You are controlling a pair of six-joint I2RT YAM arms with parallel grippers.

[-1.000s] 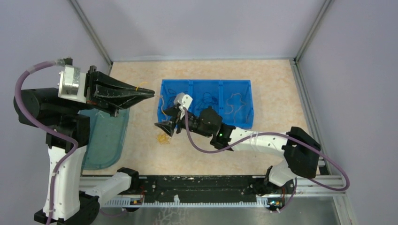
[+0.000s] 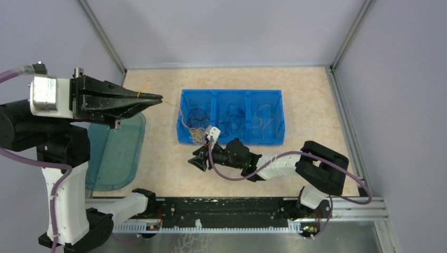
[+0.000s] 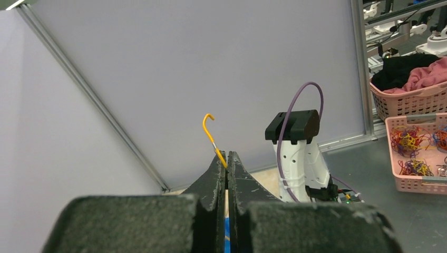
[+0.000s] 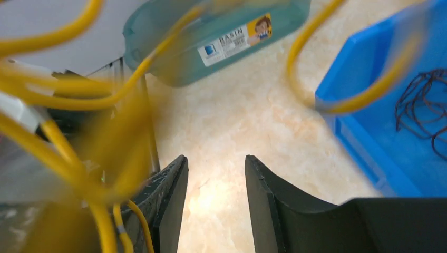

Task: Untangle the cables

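Raised high at the left of the top view, my left gripper [image 2: 157, 99] is shut on a yellow cable [image 3: 217, 148], whose hooked end rises above the fingertips in the left wrist view. The cable runs down rightward to a dangling yellow tangle [image 2: 196, 134] beside my right gripper [image 2: 197, 158]. In the right wrist view yellow loops [image 4: 74, 103] hang close to the camera, blurred, and the right fingertips [image 4: 253, 168] stand apart, open, with nothing between them.
A blue three-compartment bin [image 2: 266, 90] holding thin cables stands at the back centre. A teal basin [image 2: 118, 158] is at the left. Bare tabletop lies between them and at the right.
My left gripper has moved left with the cable. My right gripper has moved toward the front and slightly right. The yellow tangle now hangs higher in the top view, in front of the bin's left part.
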